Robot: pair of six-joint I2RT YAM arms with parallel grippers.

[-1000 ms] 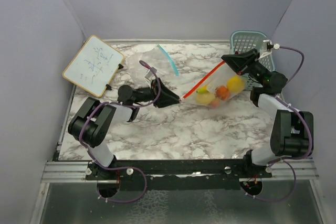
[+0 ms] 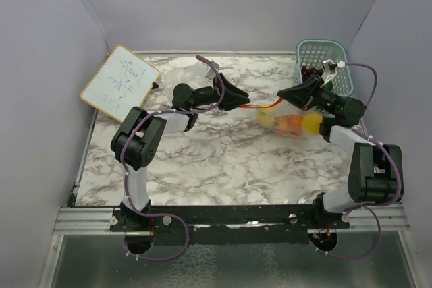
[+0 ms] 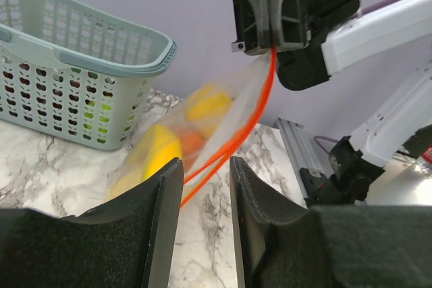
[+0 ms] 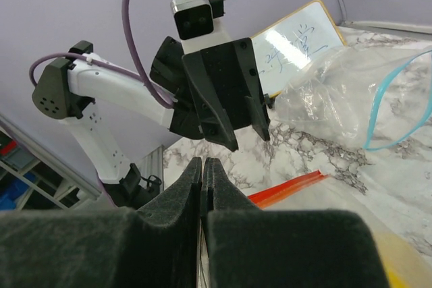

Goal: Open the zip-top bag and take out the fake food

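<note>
The clear bag [image 2: 290, 123] with yellow and orange fake food hangs from my right gripper [image 2: 281, 96], which is shut on its red-zip top; in the right wrist view its fingertips [image 4: 214, 173] meet. The red strip runs left to my left gripper [image 2: 239, 103]. In the left wrist view the strip passes by the left fingertips [image 3: 206, 170], which stand part open; whether they touch it I cannot tell.
A mint basket [image 2: 320, 52] with dark and green items stands at the back right. An empty blue-zip bag [image 4: 331, 92] and a whiteboard [image 2: 119, 82] lie at the back left. The front middle is clear.
My left gripper has moved toward the back and slightly right. My right gripper has come forward and left, and the bag's red strip now runs nearly level between them.
</note>
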